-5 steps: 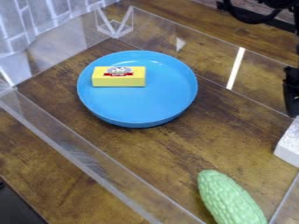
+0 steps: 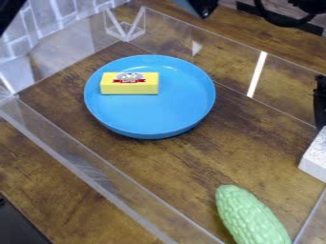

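Note:
A blue round plate (image 2: 159, 114) lies on the wooden surface, with a yellow butter box (image 2: 129, 88) resting on its upper left part. A green ridged vegetable (image 2: 253, 215) lies at the lower right. Along the right edge is a white speckled block (image 2: 315, 155), cut off by the frame. At the top edge, dark parts that may belong to my arm enter the view; my gripper's fingers cannot be made out clearly.
Clear plastic walls or strips border the area at the left, top and right. A white tiled wall stands at the upper left. Bare wood lies between the plate and the vegetable, and at the lower left.
A dark shape at the top centre has come further into view over the last second. The plate, butter box and vegetable have stayed in place.

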